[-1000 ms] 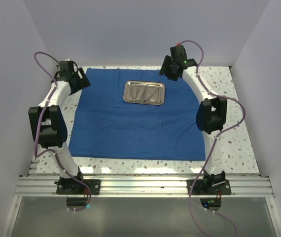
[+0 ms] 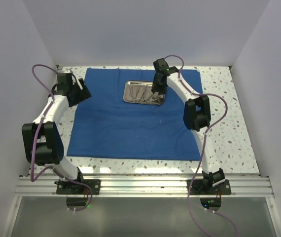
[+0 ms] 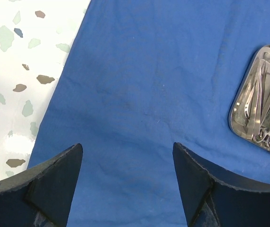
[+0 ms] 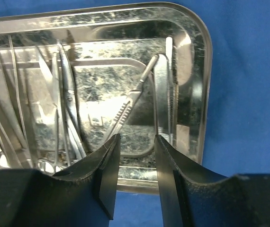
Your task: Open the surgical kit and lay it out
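Observation:
The steel tray (image 2: 130,98) lies on the blue cloth (image 2: 130,133) at the back middle, holding scissors, forceps and scalpel handles. My right gripper hangs over the tray's right part, fingers part open beside a scalpel (image 4: 128,104) and a flat handle (image 4: 161,85); nothing clearly between them is held. My left gripper stands open above the cloth's left edge, away from the tray, which shows at the right of the left wrist view.
Bare speckled table (image 2: 229,138) surrounds the cloth on the sides and front. Most of the cloth in front of and left of the tray is clear. Walls bound the table.
My right gripper has come from behind and right of the tray down over its right part. The left arm has drawn slightly toward the front.

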